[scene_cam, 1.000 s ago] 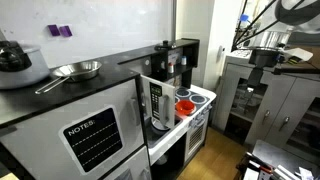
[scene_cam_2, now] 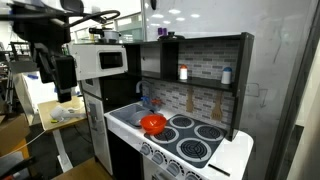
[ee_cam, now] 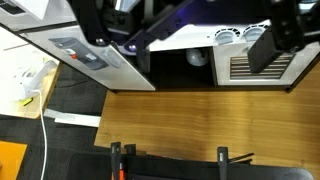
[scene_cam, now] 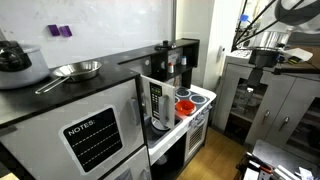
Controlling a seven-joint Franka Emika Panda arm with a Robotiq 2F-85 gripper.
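Note:
My gripper shows at the top of the wrist view, its two dark fingers (ee_cam: 223,160) wide apart over the kitchen units with nothing between them. In exterior view 1 the arm reaches in from the right, and the gripper (scene_cam: 256,74) hangs in the air, well away from the counter. The arm fills the left side of exterior view 2. An orange-red bowl (scene_cam_2: 152,124) sits on the counter between the sink (scene_cam_2: 128,115) and the stove (scene_cam_2: 190,140); the same bowl (scene_cam: 184,107) looks small in exterior view 1.
A grey pan (scene_cam: 82,71) and a dark pot (scene_cam: 18,70) rest on the black upper shelf. A white microwave door (scene_cam: 158,102) stands open beside the sink. Small jars (scene_cam_2: 226,76) line the shelf above the stove. The wooden floor (ee_cam: 180,125) below the gripper is clear.

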